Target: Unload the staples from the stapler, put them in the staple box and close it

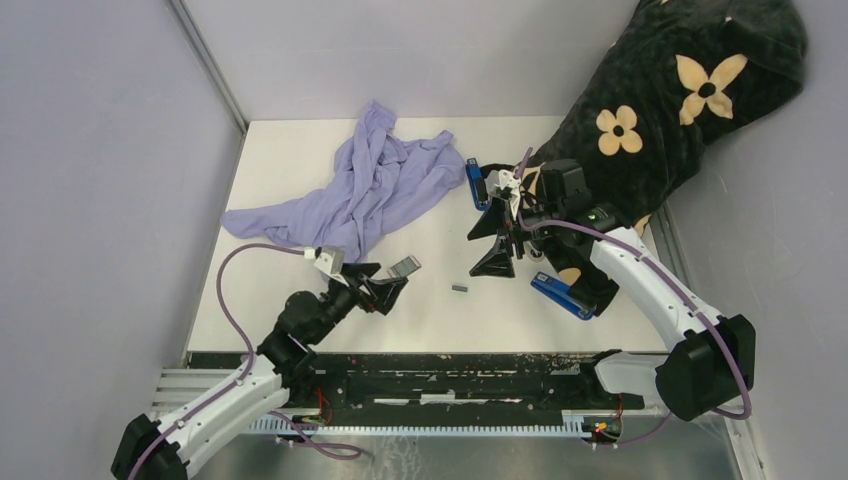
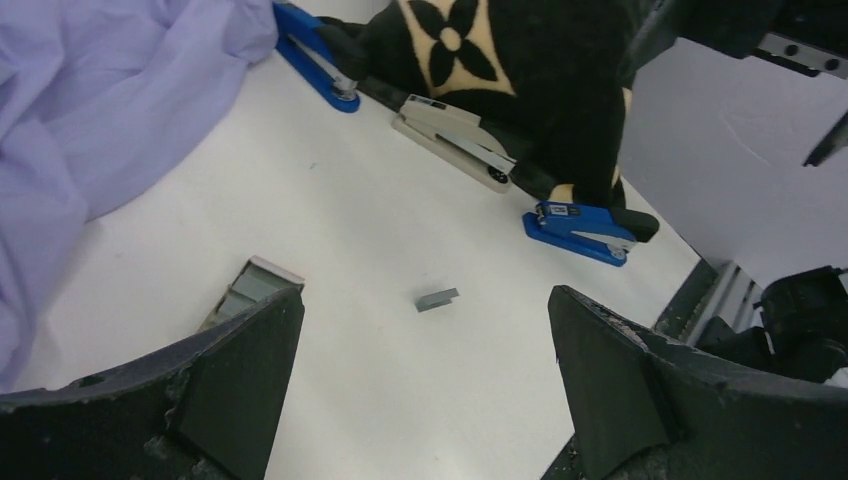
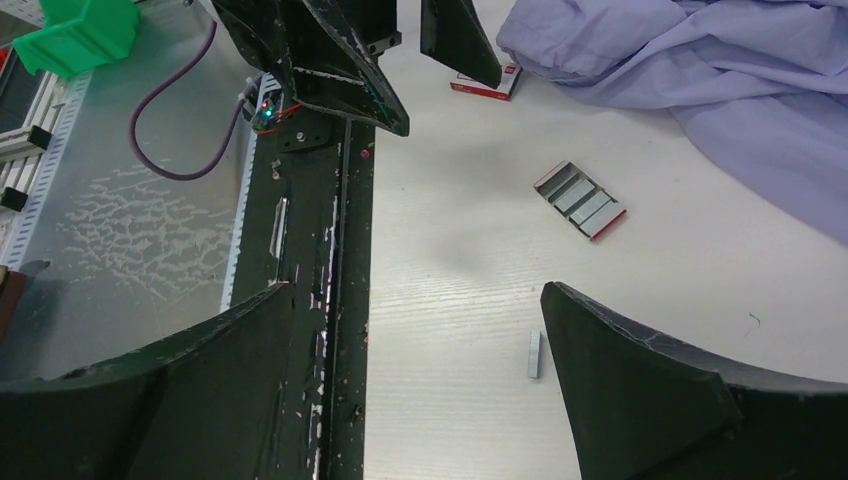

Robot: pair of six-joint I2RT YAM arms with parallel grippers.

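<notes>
A small loose staple strip (image 1: 459, 287) lies mid-table, left of my right gripper (image 1: 491, 243), which is open above the table. My left gripper (image 1: 378, 280) is open and empty beside an open box of staples (image 3: 580, 200). Three staplers lie by the dark plush: a blue one at the back (image 2: 318, 60), a grey-beige one (image 2: 452, 140) in the middle, largely hidden in the top view, and a blue one at the front right (image 1: 562, 296). Both grippers show nothing between their fingers.
A lavender cloth (image 1: 370, 190) covers the back left. The dark flowered plush (image 1: 660, 100) fills the right side. A red-and-white box (image 3: 483, 85) lies behind my left gripper in the right wrist view. The front middle table is clear.
</notes>
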